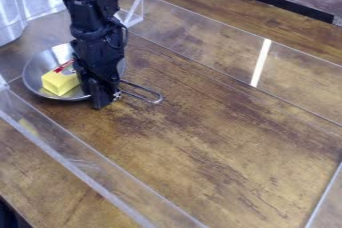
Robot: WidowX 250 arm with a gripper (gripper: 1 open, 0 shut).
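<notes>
My black gripper [99,94] reaches down from the top left over a round grey metal pan [38,68] on the wooden table. A yellow block [60,81], with a small red and white piece near it, lies in the pan, just left of my fingers. The pan's wire handle [152,98] sticks out to the right past my gripper. My fingertips are dark and crowded at the pan's right side, so I cannot tell how far apart they are or whether anything is between them.
Clear plastic walls run along the left and across the upper right of the wooden table [214,142]. The middle and lower right are bare. A white tape strip [261,62] marks the upper right.
</notes>
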